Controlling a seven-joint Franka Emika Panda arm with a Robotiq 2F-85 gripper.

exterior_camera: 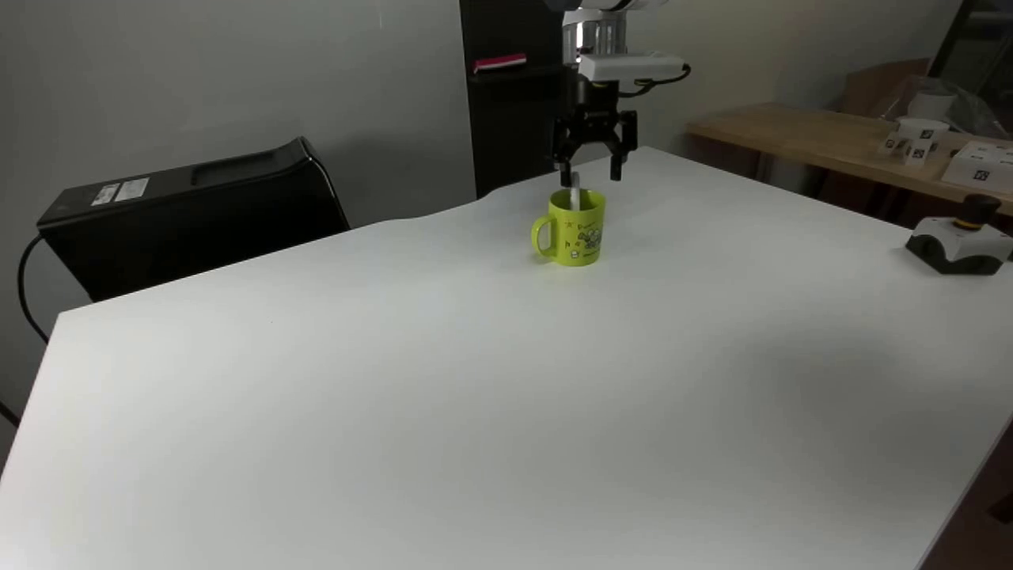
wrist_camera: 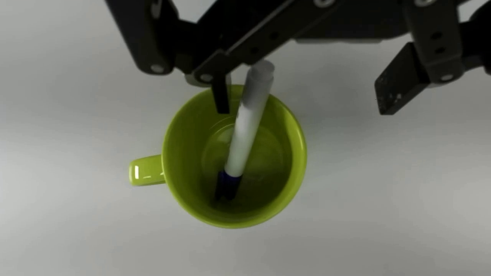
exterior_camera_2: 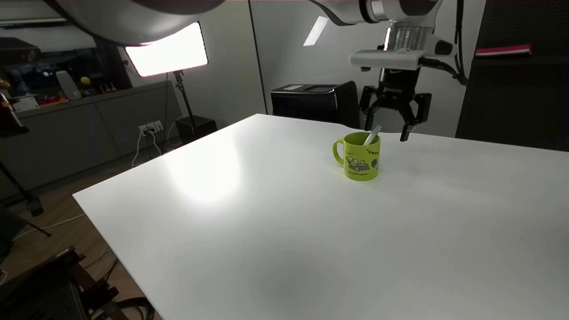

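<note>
A yellow-green mug [exterior_camera: 579, 237] stands upright on the white table, its handle to the left in exterior view 1. Inside it leans a white marker [wrist_camera: 248, 124], dark blue end down on the mug's bottom and pale end sticking out above the rim. Just above the mug my gripper [exterior_camera: 590, 177] stands wide open, with nothing gripped. One finger [wrist_camera: 221, 96] is over the mug's rim beside the marker in the wrist view; the other finger [wrist_camera: 400, 82] is well off to the right, over bare table. In exterior view 2 the mug [exterior_camera_2: 361, 165] partly hides the marker [exterior_camera_2: 372, 135].
Most of the white table [exterior_camera: 427, 408] is bare. A black bin-like box [exterior_camera: 199, 209] stands behind its far left edge. At the right lies a white and black button device [exterior_camera: 964, 242]. A wooden table [exterior_camera: 798, 133] with cups is farther back.
</note>
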